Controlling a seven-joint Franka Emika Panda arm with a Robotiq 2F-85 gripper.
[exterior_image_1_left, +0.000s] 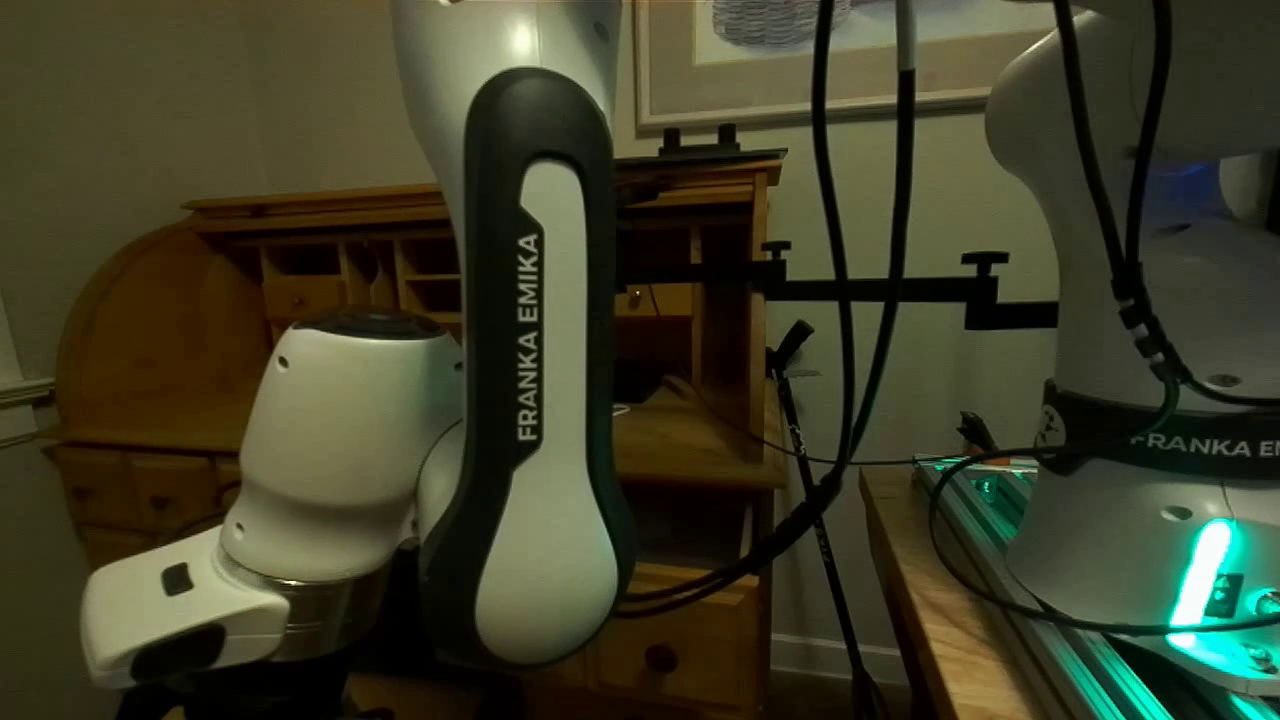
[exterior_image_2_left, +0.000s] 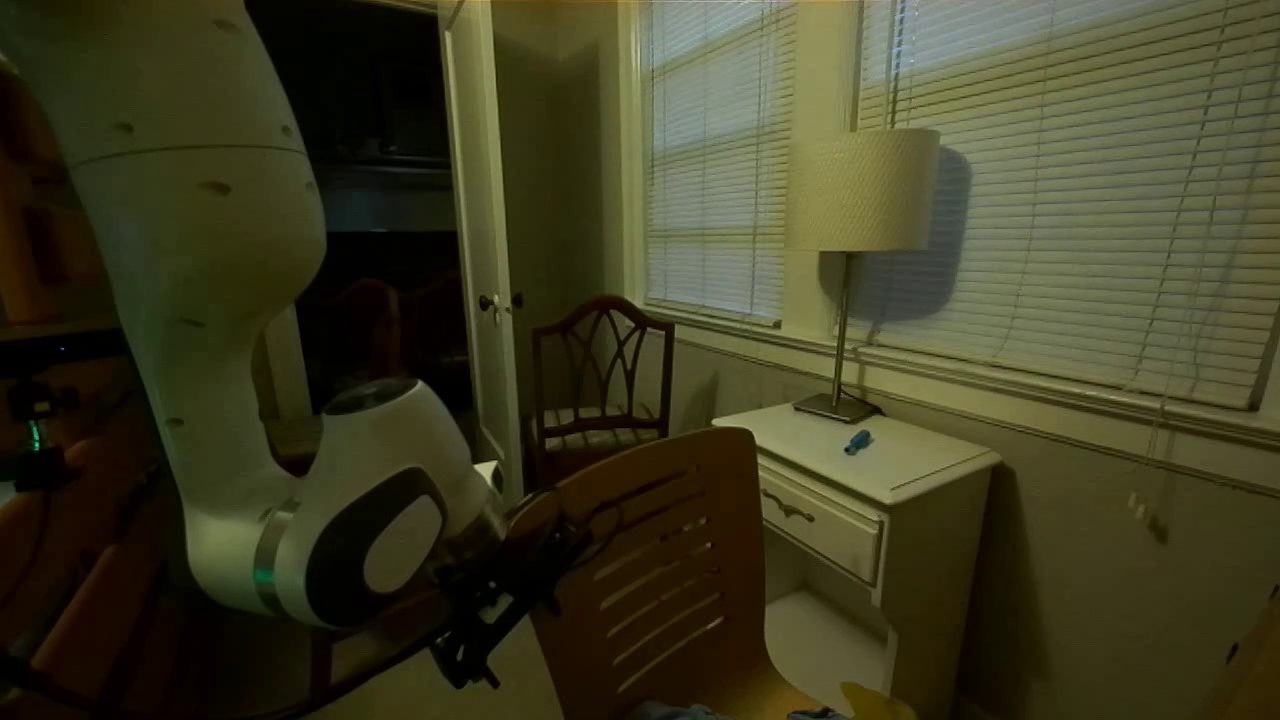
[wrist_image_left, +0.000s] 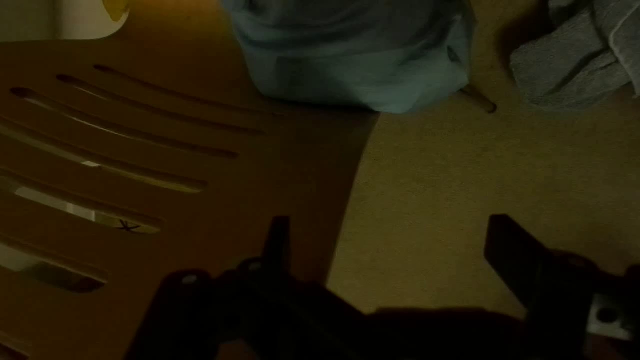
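Note:
My gripper is open in the wrist view, its two dark fingers wide apart with nothing between them. Below it lie the edge of a wooden chair (wrist_image_left: 288, 174) with a slotted back and a strip of tan floor. In exterior view 2 the gripper (exterior_image_2_left: 468, 666) hangs low beside that same chair (exterior_image_2_left: 708, 504). A blue-grey cloth (wrist_image_left: 360, 66) rests at the top middle of the wrist view, beyond the fingertips. Exterior view 1 shows the arm's white hand, while the fingers are mostly cut off by the bottom edge.
Grey cloth (wrist_image_left: 576, 66) lies at the wrist view's upper right. A white nightstand (exterior_image_2_left: 828, 480) holds a lamp (exterior_image_2_left: 864, 192) and a small blue object (exterior_image_2_left: 858, 442). Behind the arm stands a wooden desk (exterior_image_1_left: 684, 444); black cables (exterior_image_1_left: 828, 480) hang beside it.

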